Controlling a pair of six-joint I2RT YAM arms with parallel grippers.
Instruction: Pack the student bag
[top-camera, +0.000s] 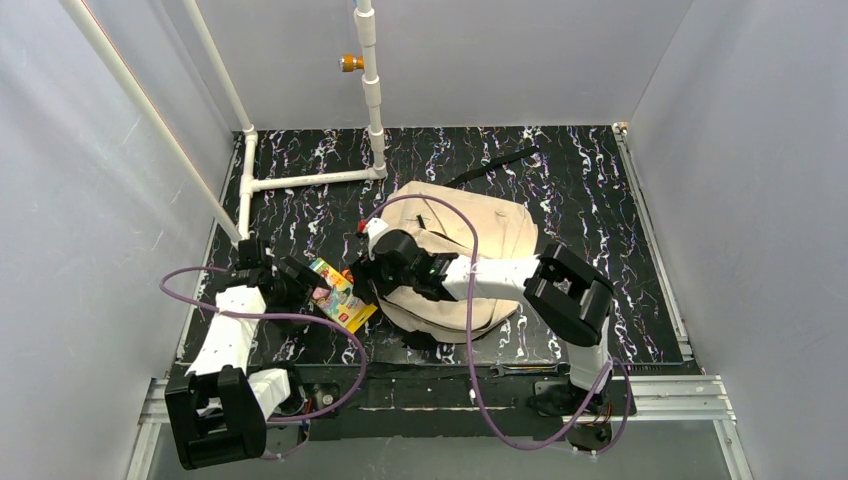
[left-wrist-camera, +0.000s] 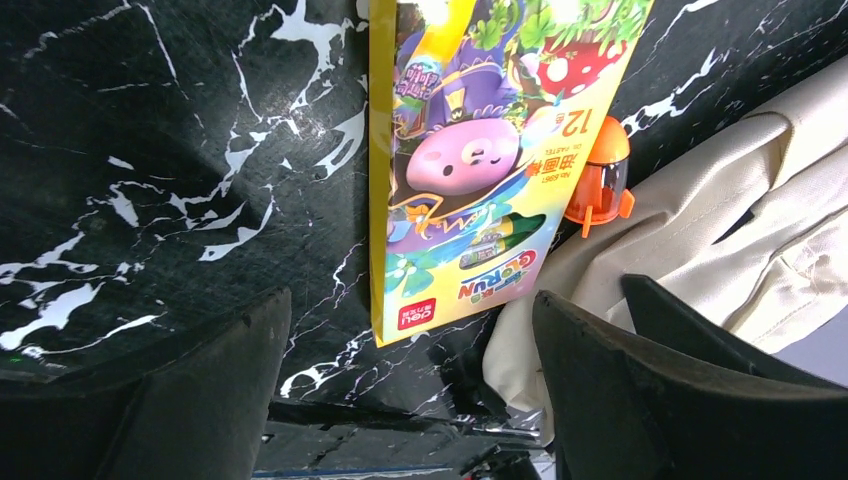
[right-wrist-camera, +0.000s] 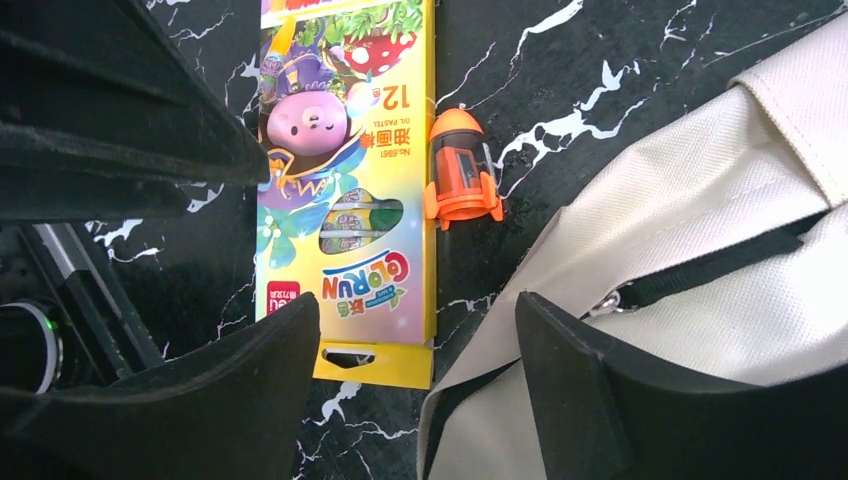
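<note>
A yellow oil pastel box (top-camera: 340, 300) (left-wrist-camera: 480, 170) (right-wrist-camera: 345, 250) lies flat on the black marble table, with an orange rocket-shaped item (left-wrist-camera: 598, 180) (right-wrist-camera: 461, 170) beside it. My left gripper (top-camera: 305, 280) is over the box, its fingers apart, nothing held. My right gripper (top-camera: 365, 280) hovers over the box's end and the bag's edge, fingers apart, nothing held. The beige bag (top-camera: 470, 215) (right-wrist-camera: 700, 290) lies at centre right, partly under my right arm; its zipper shows in the right wrist view.
White pipes (top-camera: 310, 180) stand at the back left. A black strap (top-camera: 510, 158) lies behind the bag. The table's right side is clear. Purple cables loop over both arms.
</note>
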